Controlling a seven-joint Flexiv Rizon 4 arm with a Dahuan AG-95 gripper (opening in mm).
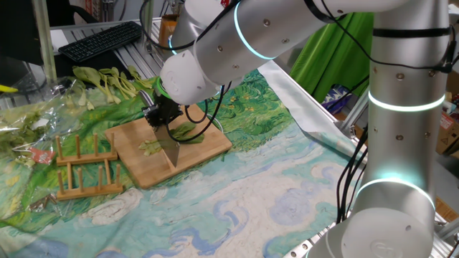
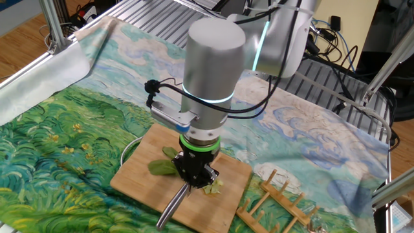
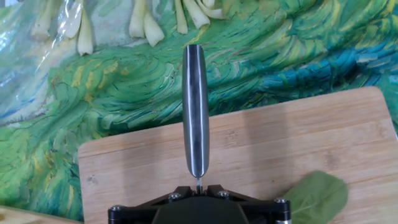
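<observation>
My gripper is shut on a metal-handled knife; its handle (image 3: 196, 112) sticks out forward over the far edge of the wooden cutting board (image 3: 143, 165). In exterior view 1 the broad blade (image 1: 168, 149) points down at the board, its lower edge at or close to the surface. On one side of the blade lie green leaves (image 1: 188, 132) of a vegetable, on the other small cut pieces (image 1: 148, 147). Exterior view 2 shows the leaf (image 2: 162, 167) and the pale pieces (image 2: 213, 188) on either side of the gripper. Whether the blade touches the board is unclear.
A wooden peg rack (image 1: 90, 190) stands close beside the board. Whole leafy greens (image 1: 107, 84) and a clear plastic bag (image 1: 29, 132) with greens lie beyond. The patterned cloth (image 1: 287, 193) on the robot's side is free.
</observation>
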